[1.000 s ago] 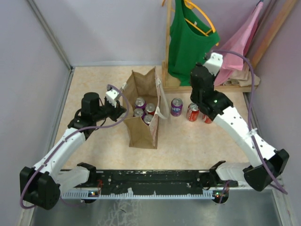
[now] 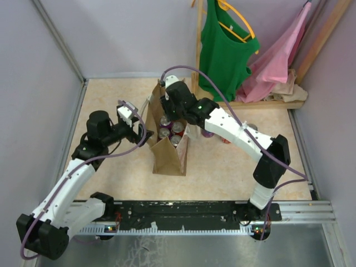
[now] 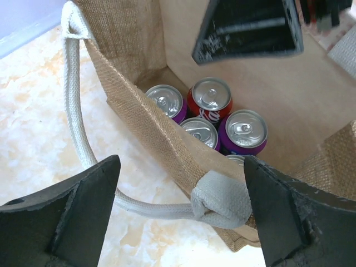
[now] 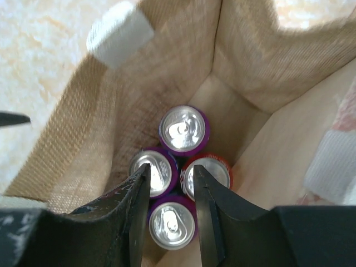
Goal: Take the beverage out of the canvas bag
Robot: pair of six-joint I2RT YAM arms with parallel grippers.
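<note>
The tan canvas bag (image 2: 166, 158) stands upright and open-topped, with several cans inside. In the right wrist view I see a purple can (image 4: 184, 129) nearest the far corner, a red can (image 4: 213, 171) and two more purple ones. My right gripper points down into the bag over these cans, partly open, with a gap between its fingers; I cannot tell whether it touches a can. In the left wrist view my left gripper is open at the bag's side, the bag's rim and white handle (image 3: 156, 210) showing between its fingers, not clamped.
A purple can (image 2: 207, 133) and a red can (image 2: 224, 140) stand on the table right of the bag, partly hidden by my right arm. Hanging clothes, a green top (image 2: 225, 50) among them, are at the back right. The table's front right is clear.
My right gripper has swung left from above the cans on the table to over the bag and lowered into it. My left gripper has shifted only slightly at the bag's left side.
</note>
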